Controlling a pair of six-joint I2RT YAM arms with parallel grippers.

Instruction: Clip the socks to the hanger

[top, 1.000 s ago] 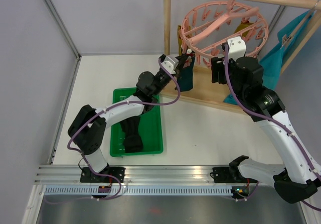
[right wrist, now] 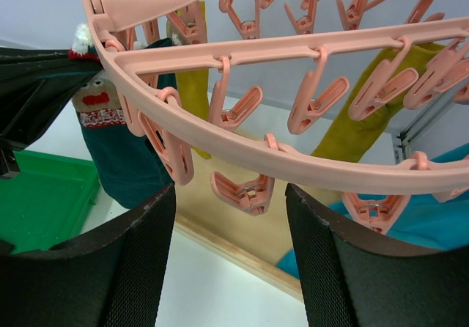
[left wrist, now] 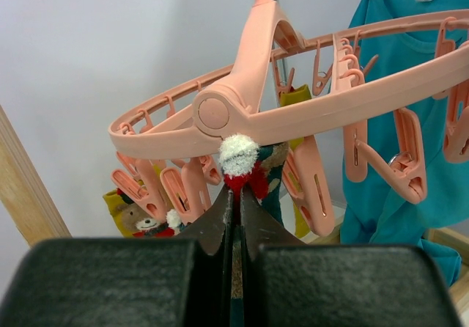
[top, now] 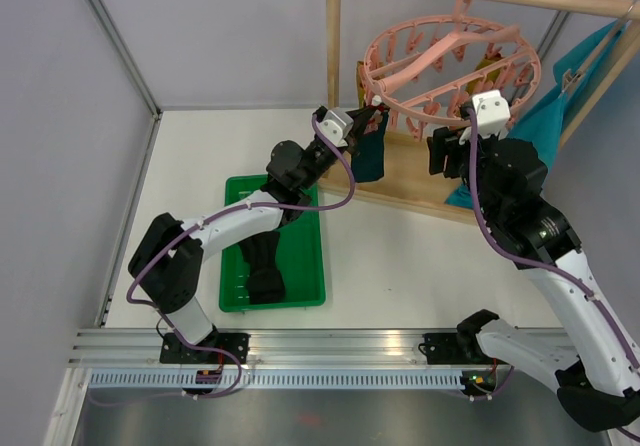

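The pink round hanger point(top: 450, 76) hangs from a wooden rail, with clips all around its ring. My left gripper is shut on the top of a dark green sock point(right wrist: 123, 147) with a white and red cuff figure, right at the ring's near left side. The sock hangs down beside a pink clip point(right wrist: 167, 144); whether that clip grips it cannot be told. My right gripper stands part open below the ring, its fingers apart and nothing held. Between and beyond them an empty clip point(right wrist: 245, 191) shows. Mustard socks point(right wrist: 377, 100) hang on the ring's far side.
A green tray point(top: 312, 266) with dark socks point(top: 263, 266) lies on the table at left. Teal clothing point(top: 560, 96) hangs at the right. The wooden stand point(top: 334, 46) frames the hanger; the table's front middle is clear.
My right gripper has shifted right and a little toward the table's front. The hanger has swung slightly. My left gripper stays at the sock, almost still.
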